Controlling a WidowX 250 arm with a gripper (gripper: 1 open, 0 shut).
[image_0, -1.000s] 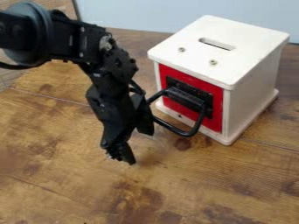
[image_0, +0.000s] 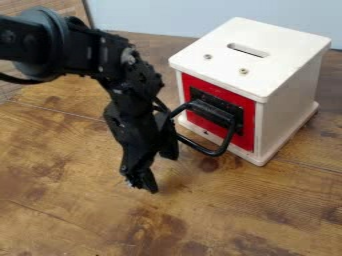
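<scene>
My black gripper (image_0: 142, 180) hangs from the arm on the left, fingertips pointing down just above the wooden table, left of a white wooden box (image_0: 274, 60). The box has a slot and two small studs on top and a red front panel (image_0: 246, 145) with a black fitting (image_0: 214, 108). A black tube or cable loop runs from the fitting toward the arm, partly behind the wrist. Whether the fingers are open or shut is unclear.
The wooden table (image_0: 254, 225) is clear in front and at the right. A pale surface lies behind at the top edge.
The gripper has shifted very slightly, its lower end a little lower in view. The box has not moved.
</scene>
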